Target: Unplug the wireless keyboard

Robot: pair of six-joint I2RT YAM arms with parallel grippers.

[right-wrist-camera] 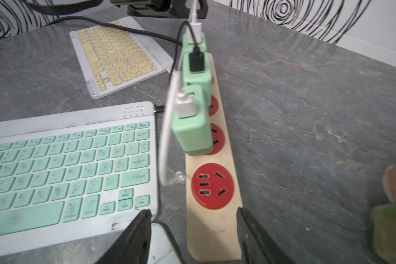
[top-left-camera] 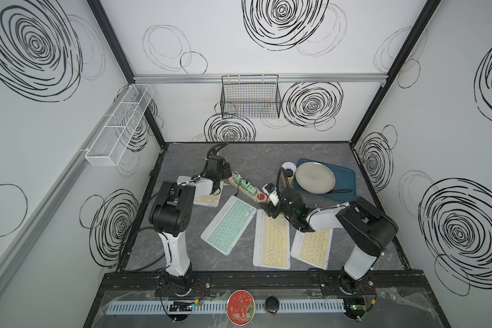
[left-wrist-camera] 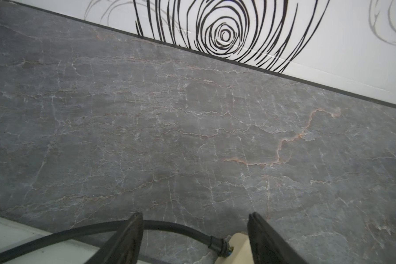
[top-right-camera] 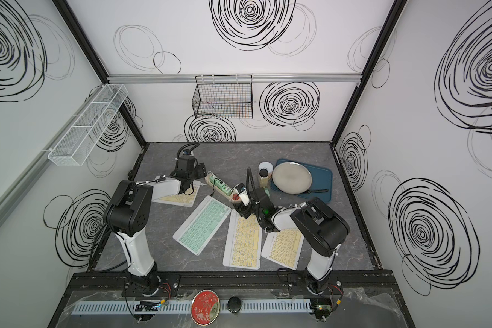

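Observation:
A wooden power strip [right-wrist-camera: 213, 228] with red socket panels carries green adapters [right-wrist-camera: 192, 132], each with a plug and cable. My left gripper hangs over the strip's far end, open, with a black cable [left-wrist-camera: 176, 226] running into the strip between and below its fingertips. My right gripper is open above the strip's near end, nothing held. A mint keyboard [top-left-camera: 224, 227] lies left of the strip; a cream keyboard [top-left-camera: 270, 246] lies below the right gripper, another [top-left-camera: 314, 248] to its right, and one [right-wrist-camera: 114, 52] under the left arm.
A blue tray [top-left-camera: 347, 175] with a round pan [top-left-camera: 314, 176] sits at the back right, a white cup and a jar beside it. Bare table [top-left-camera: 257, 158] lies behind the strip. Wire baskets hang on the back and left walls.

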